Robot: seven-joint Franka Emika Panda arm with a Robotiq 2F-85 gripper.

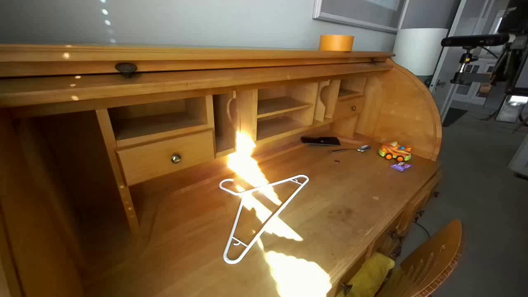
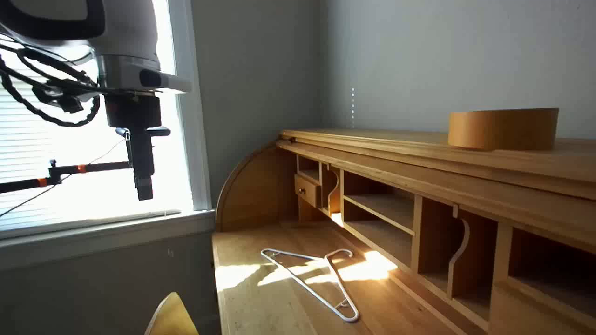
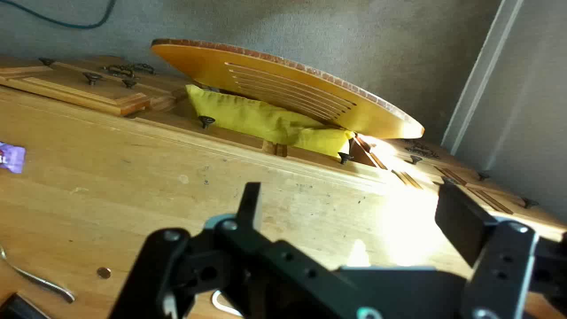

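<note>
A white plastic hanger (image 1: 267, 218) lies flat on the wooden desk top (image 1: 341, 208), partly across a bright patch of sunlight. From the other side, the hanger (image 2: 313, 279) has its hook toward the cubbies. Only a small curved piece of the hanger (image 3: 226, 304) shows in the wrist view, below my gripper. The fingers are wide apart, with nothing between them. High at the left in exterior view 2, my gripper (image 2: 144, 195) points down, well above the desk surface and clear of everything.
At the desk's far end are a toy car (image 1: 394, 151), a purple wrapper (image 1: 401, 166), a spoon (image 1: 350, 148) and a black object (image 1: 320, 141). A chair (image 3: 287, 85) with a yellow cushion (image 3: 266, 119) stands against the front edge. Cubbies and the raised top border the back.
</note>
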